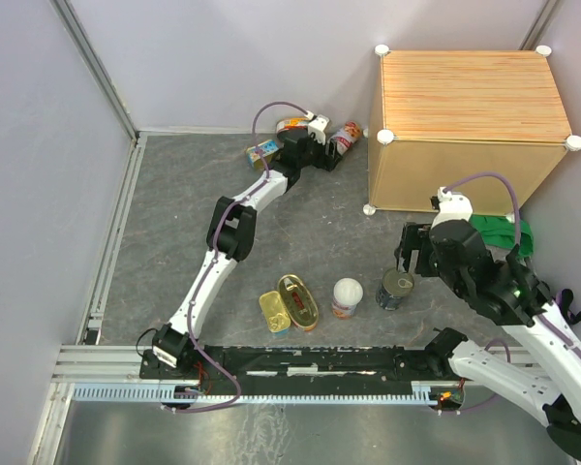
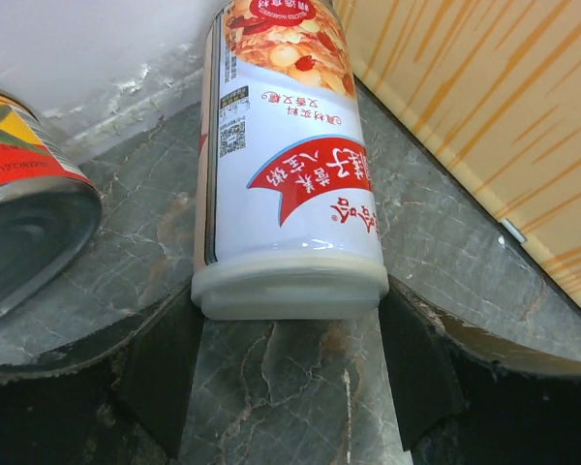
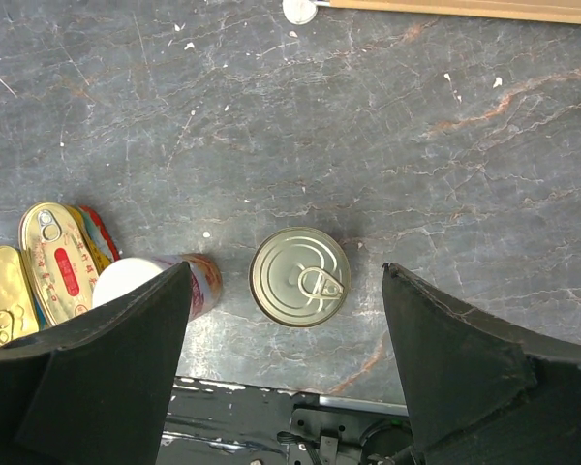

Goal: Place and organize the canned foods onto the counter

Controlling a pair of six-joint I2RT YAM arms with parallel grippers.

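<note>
A white-and-red labelled can (image 2: 295, 165) with a pale plastic lid shows just ahead of my left gripper. Its lid end sits between the fingertips, which stand open on either side. From above, this can (image 1: 348, 136) looks tilted or lying near the back wall, beside my left gripper (image 1: 330, 155). A dark can with a pull-ring lid (image 3: 300, 277) stands upright beneath my right gripper, whose fingers are spread wide, with nothing held. A white-lidded can (image 1: 346, 297), an oval tin (image 1: 298, 301) and a small yellow tin (image 1: 274, 312) stand along the front.
Close to the left arm are an orange-labelled can (image 1: 292, 124) and a blue-yellow box-like tin (image 1: 260, 153). The wooden cabinet (image 1: 465, 170) fills the back right, with green cloth (image 1: 504, 232) below it. Mid-counter and the left side are bare.
</note>
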